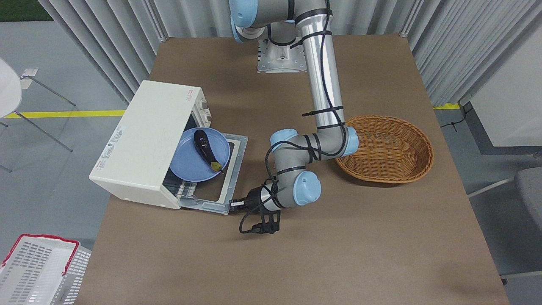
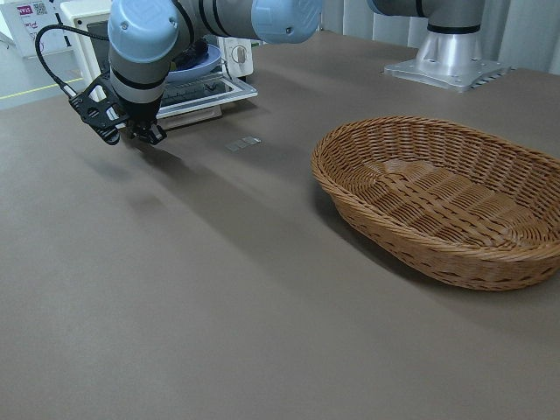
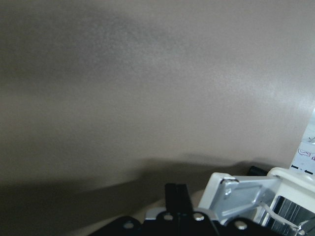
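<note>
My gripper (image 1: 236, 206) is low over the table at the near corner of the open door (image 1: 226, 193) of the white toaster oven (image 1: 137, 142). In the wrist view its dark fingertips (image 3: 177, 194) appear together beside the door's metal corner (image 3: 236, 194), with nothing visible held. A blue plate (image 1: 188, 162) sits half out of the oven on the door, and a dark eggplant (image 1: 204, 147) lies on it. The left view shows the gripper partly hidden behind the wrist.
A wicker basket (image 1: 386, 152) stands to the right of my arm (image 2: 280, 17). The table (image 1: 330, 254) is otherwise clear in front and to the right. A white plastic basket (image 1: 35, 269) is beyond the table's left edge at floor level.
</note>
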